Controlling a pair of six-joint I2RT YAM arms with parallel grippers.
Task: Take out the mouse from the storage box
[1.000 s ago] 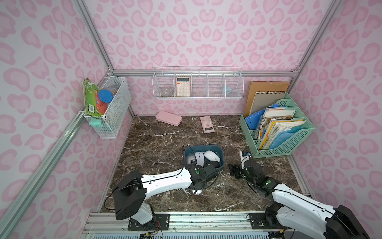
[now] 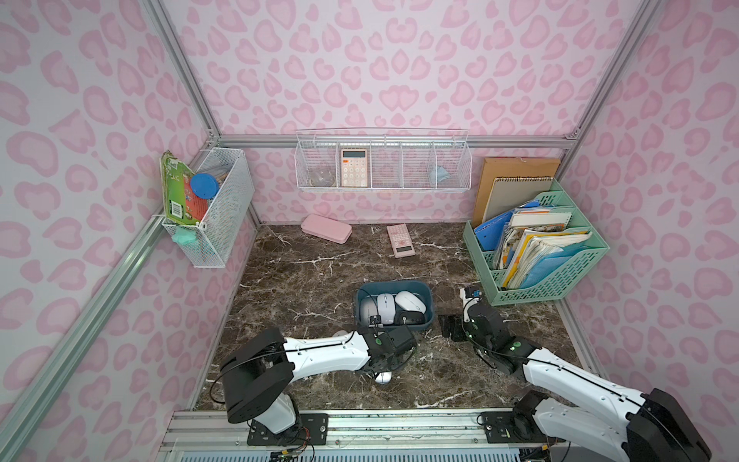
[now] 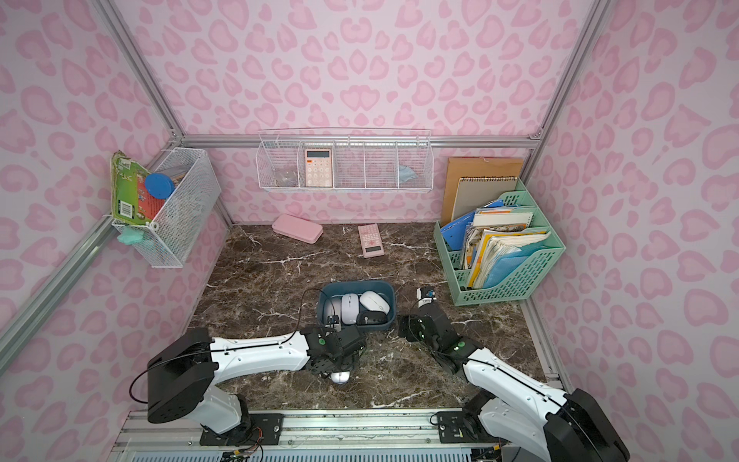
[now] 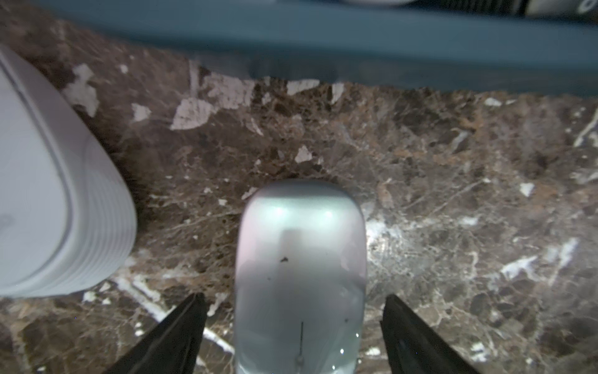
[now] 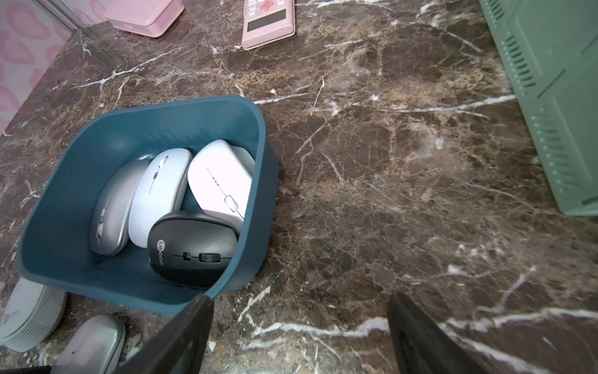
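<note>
The dark blue storage box point(image 5: 266, 162) holds several mice: a silver-grey one point(image 5: 116, 208), a light white one point(image 5: 158, 193), a white angular one point(image 5: 219, 177) and a black one point(image 5: 193, 248). On the table outside it, at the near side, lies another pale silver mouse point(image 4: 300, 255). My left gripper is over this mouse, its fingers point(image 4: 180, 330) one on each side with a gap showing to each flank. My right gripper stands open and empty, right of the box.
A white ridged object point(image 4: 62, 205) lies left of the loose mouse. A green file basket point(image 2: 531, 285) stands at the right; a pink case point(image 2: 326, 228) and pink calculator point(image 2: 401, 240) lie at the back. Marble table between them is free.
My left arm has lowered and shifted slightly toward the table's front, over the loose mouse. The right arm has barely moved.
</note>
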